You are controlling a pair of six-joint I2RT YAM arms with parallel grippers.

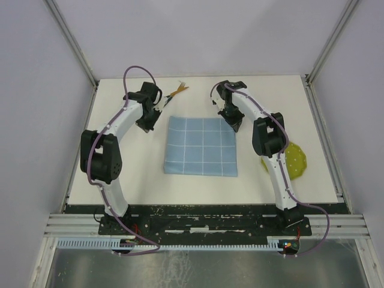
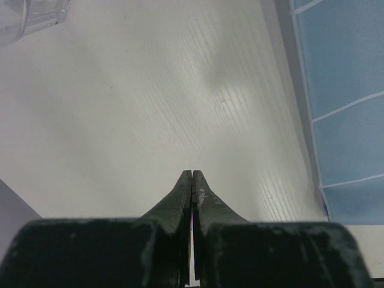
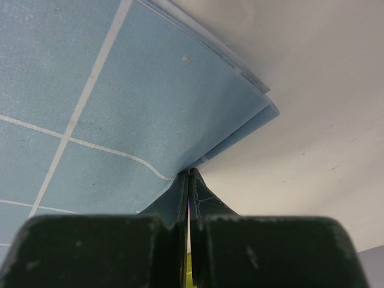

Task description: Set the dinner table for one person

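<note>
A blue cloth placemat (image 1: pixel 201 147) with white grid lines lies mid-table, slightly turned. At its right edge, near the far corner, my right gripper (image 1: pixel 236 129) is shut on the cloth. In the right wrist view the cloth's edge (image 3: pixel 231 129) bends up at the fingertips. Left of the mat, my left gripper (image 1: pixel 147 129) is shut above bare table, with nothing visible between its fingers. A clear glass (image 2: pixel 39 18) shows in the left wrist view's upper left corner. Orange-gold cutlery (image 1: pixel 179 89) with black handles lies behind the mat. The yellow-green plate (image 1: pixel 296 161) sits on the right, partly behind the right arm.
The white table (image 1: pixel 264 186) is clear in front of the mat and along its left side. My left arm covers much of the glass in the top view. Part of the cutlery is hidden beside the left gripper.
</note>
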